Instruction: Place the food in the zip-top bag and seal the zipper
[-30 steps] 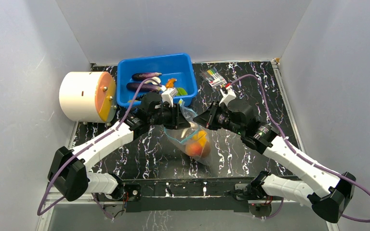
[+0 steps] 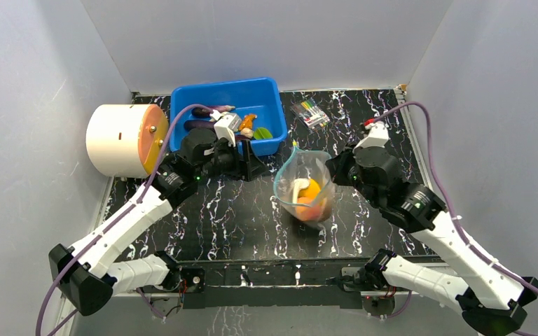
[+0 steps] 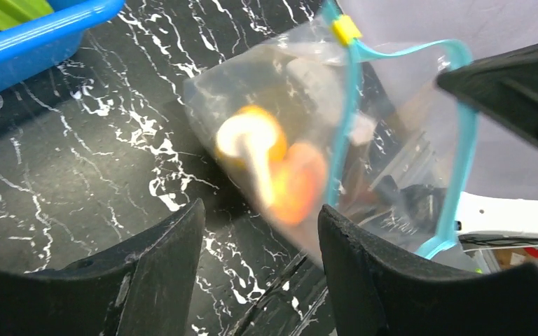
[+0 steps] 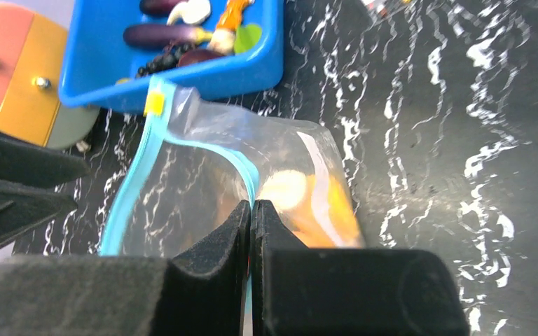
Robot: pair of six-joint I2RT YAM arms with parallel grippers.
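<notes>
A clear zip top bag [image 2: 307, 168] with a light blue zipper rim and a yellow slider [image 4: 155, 103] hangs tilted, its mouth gaping. Inside the bag are an orange piece of food [image 3: 301, 183], a yellow one [image 2: 309, 190] and a pale one [image 2: 298, 187]. My right gripper is shut on the bag's rim, the blue edge pinched between its fingertips. To the left of the bag, apart from it, my left gripper [image 2: 258, 166] stands part open with nothing held; its fingers [image 3: 171, 241] show a gap between them in the left wrist view.
A blue bin [image 2: 266, 91] with eggplants [image 4: 161, 35] and other food stands at the back left, close behind the left gripper. Beside it is a white-and-orange drum [image 2: 119, 140]. A flat packet [image 2: 311, 113] lies at the back. The front of the dark table is clear.
My right gripper has moved right, carrying the bag with it. The left gripper, earlier at the bag's left side, has drawn away to the left and is now clear of it.
</notes>
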